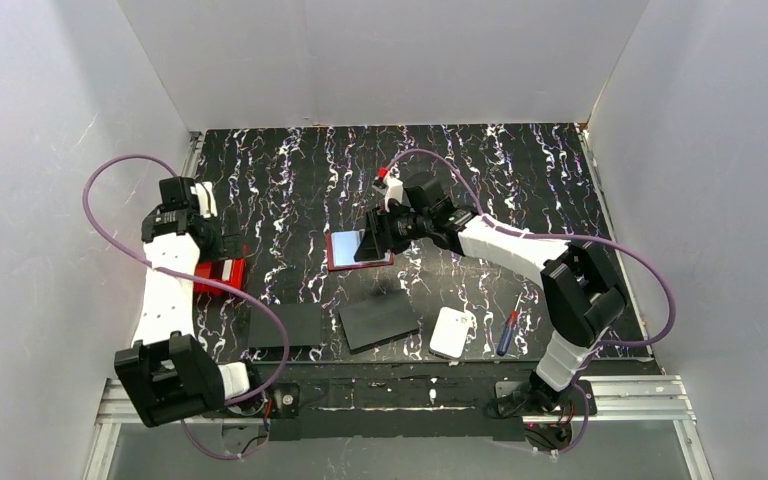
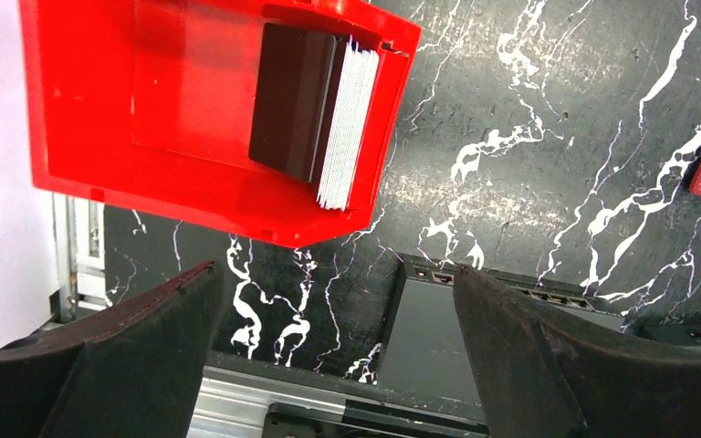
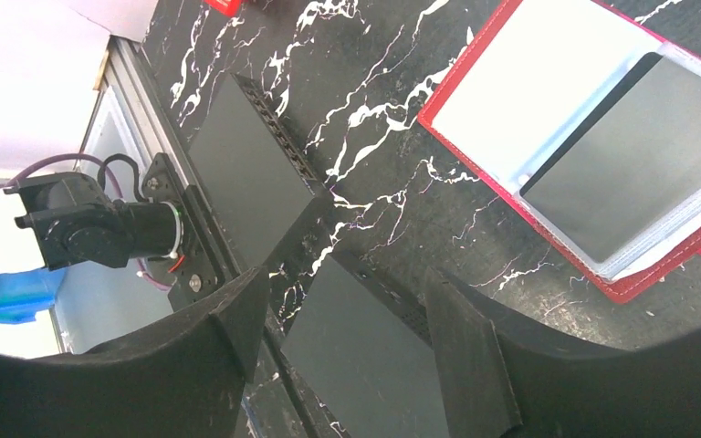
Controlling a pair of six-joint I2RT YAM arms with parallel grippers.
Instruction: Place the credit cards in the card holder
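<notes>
A red box [image 2: 183,109] at the far left holds dark cards [image 2: 287,100] and a stack of white-edged cards [image 2: 347,128] along one end. My left gripper is above it, open, with nothing between its fingers. The red card holder [image 3: 475,64] lies open near the middle, with a dark card [image 3: 639,155] in the clear sleeve on one side. My right gripper is over the holder's near region, open and empty; in the top view it partly hides the holder.
Two dark grey slabs [image 1: 285,325] [image 1: 378,320] lie along the front edge. A white rounded object [image 1: 450,332] and a screwdriver [image 1: 508,330] are at the front right. The back of the marble-patterned table [image 1: 290,170] is clear. Walls stand close on both sides.
</notes>
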